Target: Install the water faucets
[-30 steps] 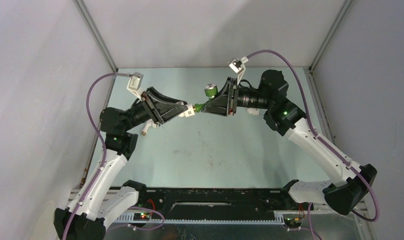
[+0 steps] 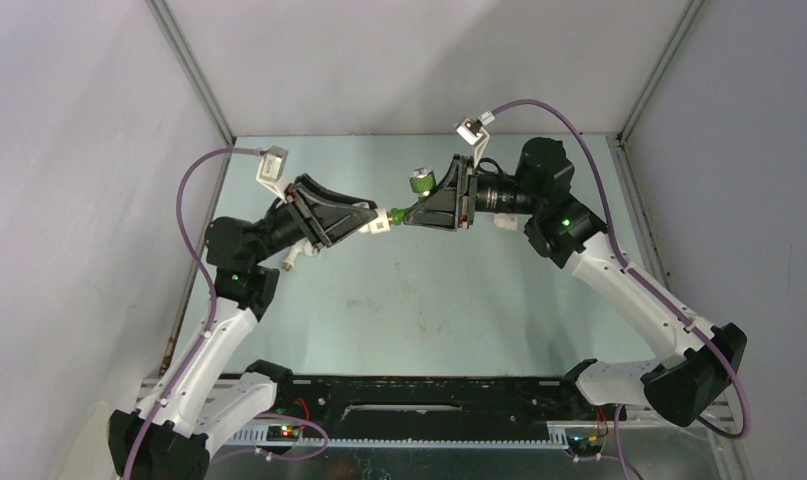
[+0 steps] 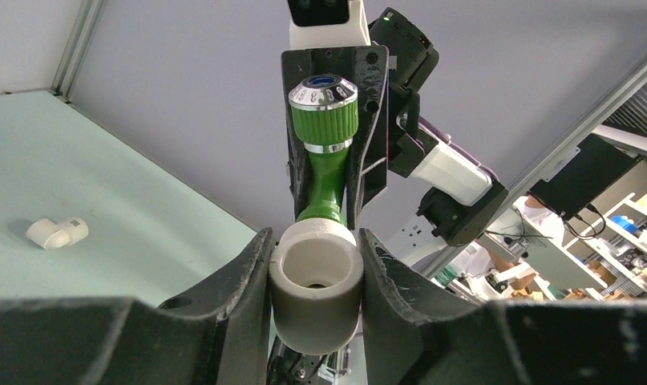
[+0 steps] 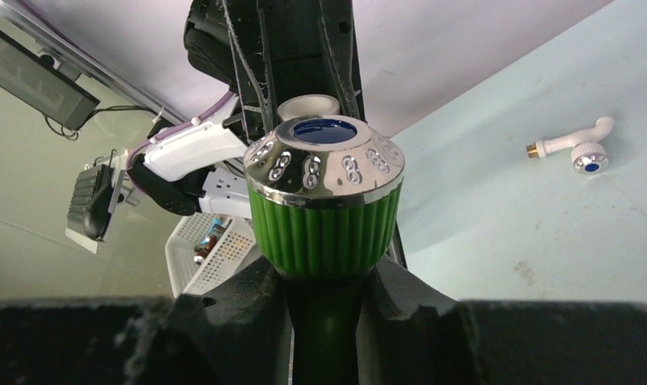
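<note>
Over the middle of the table, my left gripper (image 2: 371, 217) is shut on a white pipe elbow (image 3: 317, 277), whose open end faces the left wrist camera. Facing it, my right gripper (image 2: 411, 219) is shut on a green faucet (image 3: 328, 178) with a chrome-rimmed knob (image 4: 325, 184). The faucet's green end meets the elbow's far end in the top and left wrist views. How deep it sits inside cannot be told, as the joint is partly covered.
A white faucet (image 4: 572, 145) with a brass end lies on the table (image 2: 399, 320), at the left. Another white elbow lies at the right, partly under the right arm in the top view. The front middle of the table is clear.
Both arms have shifted only very slightly. The elbow and the green faucet remain held end to end in nearly the same place.
</note>
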